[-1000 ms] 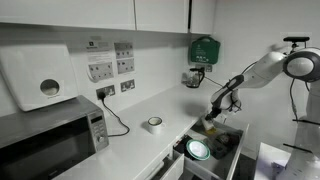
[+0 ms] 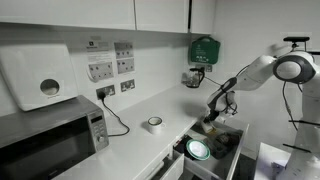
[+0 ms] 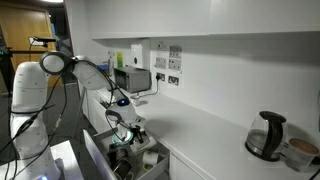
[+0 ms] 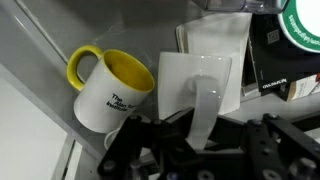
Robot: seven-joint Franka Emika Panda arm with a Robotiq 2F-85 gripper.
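My gripper points down into an open drawer [image 3: 100, 160]. Its black fingers come up from the bottom of the wrist view and look shut. A pale, narrow piece lies along the fingertips; whether it belongs to the gripper or is a separate thing I cannot tell. Directly beneath is a flat white square [image 4: 178, 78], partly covered by the fingertips. To its left a white mug [image 4: 108, 98] with a yellow inside and handle lies on its side, apart from the fingers.
A green-rimmed white round item [image 4: 303, 25] and a dark packet [image 4: 270, 60] lie to the right in the wrist view. The drawer's wall [image 4: 42, 35] runs along the left. On the counter stand a white pot [image 2: 154, 125], a microwave [image 2: 55, 140] and a kettle [image 3: 266, 135].
The arm has shifted slightly over the drawer. The pot, the microwave and the white round item in the drawer look unmoved.
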